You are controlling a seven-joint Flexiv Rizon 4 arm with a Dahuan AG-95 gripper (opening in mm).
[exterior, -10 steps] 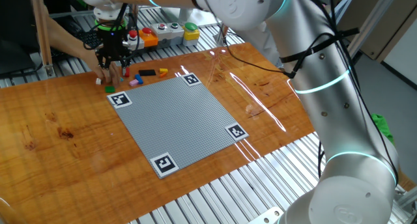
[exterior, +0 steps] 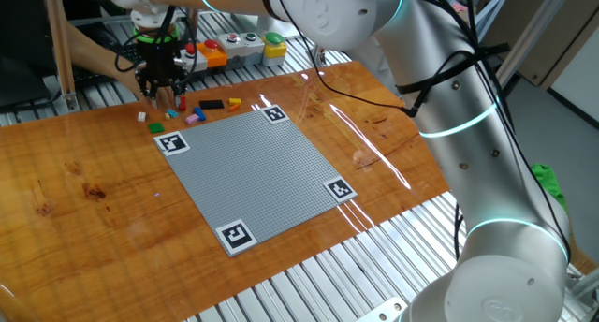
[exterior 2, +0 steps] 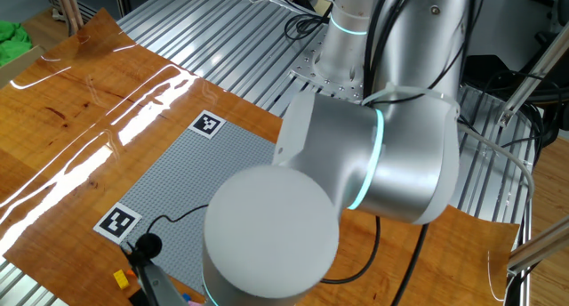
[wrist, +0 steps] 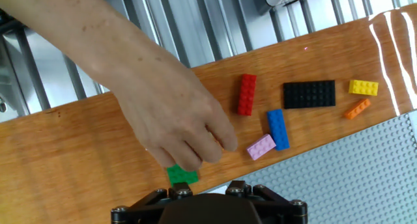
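Note:
My gripper (exterior: 161, 86) hangs over the table's far left part, above a group of loose bricks. Its black fingers rise at the bottom edge of the wrist view, and how far apart they stand is unclear. A person's hand (wrist: 172, 113) reaches down among the bricks, beside a green brick (wrist: 182, 174). To its right lie a red brick (wrist: 247, 94), a pink brick (wrist: 261, 147), a blue brick (wrist: 278, 129), a black brick (wrist: 309, 94), a yellow brick (wrist: 363, 87) and an orange brick (wrist: 358, 109). In exterior view 1, a white brick (exterior: 142, 117) and a small teal brick (exterior: 171, 113) also show.
A grey studded baseplate (exterior: 253, 172) with printed corner markers lies bare on the wooden table (exterior: 84, 210). Coloured button boxes (exterior: 245, 49) stand behind the bricks. A dark cable (exterior: 351, 101) hangs from the arm. The table's near left is clear.
In exterior view 1 the person's hand has drawn back from the table, and the teal brick shows where the hand was. My arm has shifted slightly left; the baseplate is unmoved.

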